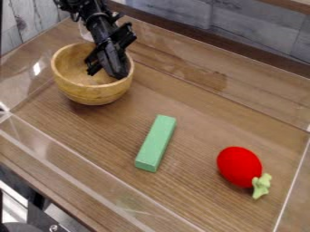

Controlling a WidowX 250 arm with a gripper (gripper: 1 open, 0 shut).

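Observation:
A yellow wooden bowl (87,90) sits at the upper left of the table. The black arm comes down from the top, and its gripper (114,71) is low over the right part of the bowl, partly inside it. Its fingers are dark and overlap, so whether they hold anything is hard to see.
A light green bar (157,143) lies near the middle front. A red object with a pale green top (238,166) lies at the lower right. The right and centre of the wooden table (224,82) are mostly clear.

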